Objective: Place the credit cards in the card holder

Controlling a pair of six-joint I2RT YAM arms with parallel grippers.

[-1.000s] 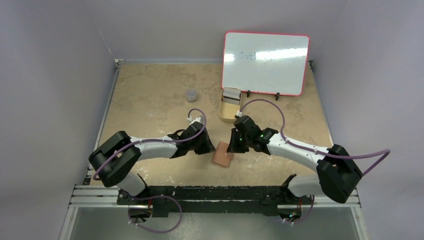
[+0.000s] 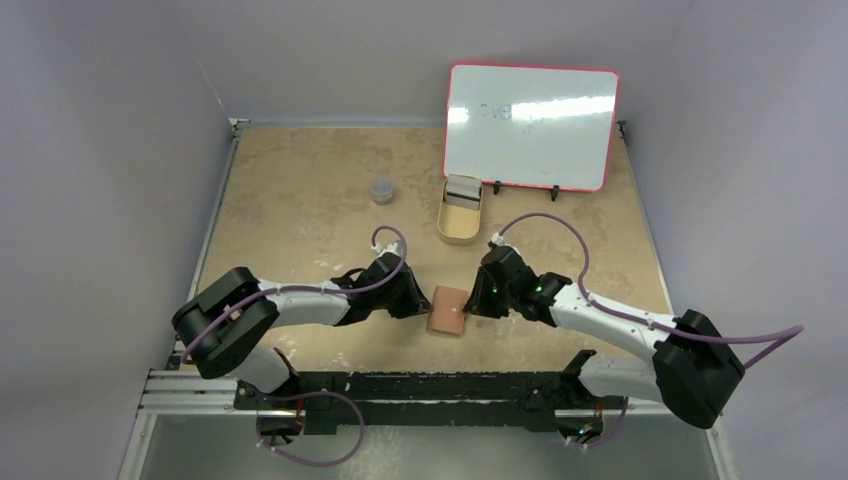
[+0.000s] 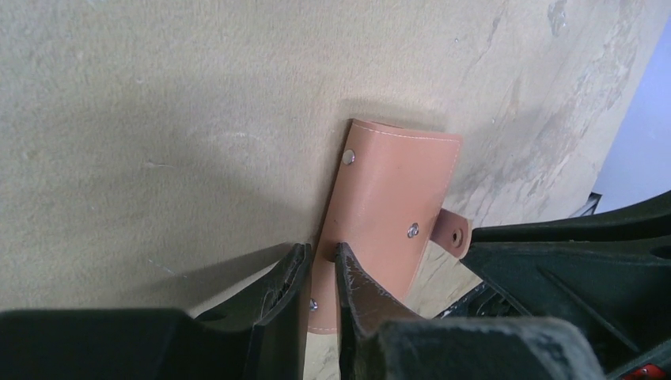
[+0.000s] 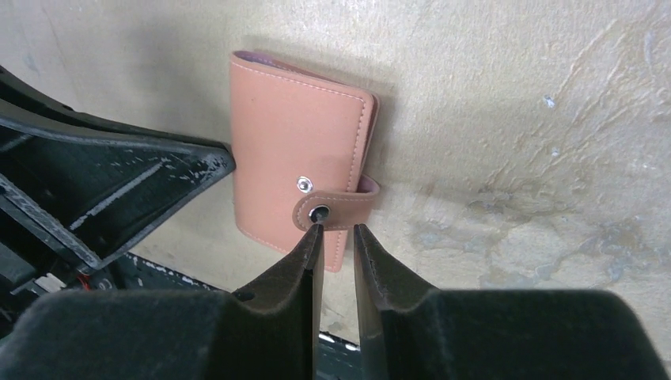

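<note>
A pinkish-brown card holder lies closed on the table between both grippers. My left gripper is shut on its left folded edge, which shows between the fingers. At the opposite edge, a strap with a snap hole stands out over the cover, near a metal snap. My right gripper is shut with its tips at this strap; whether they pinch it is unclear. Farther back, grey-and-white flat pieces, apparently the cards, sit in the far end of a tan box.
A small clear round container stands left of the box. Behind it on the right leans a red-framed whiteboard. Open table lies behind the arms.
My right gripper has shifted right and toward the near edge. The holder has turned slightly and now lies straighter. The left gripper has moved a little nearer the front.
</note>
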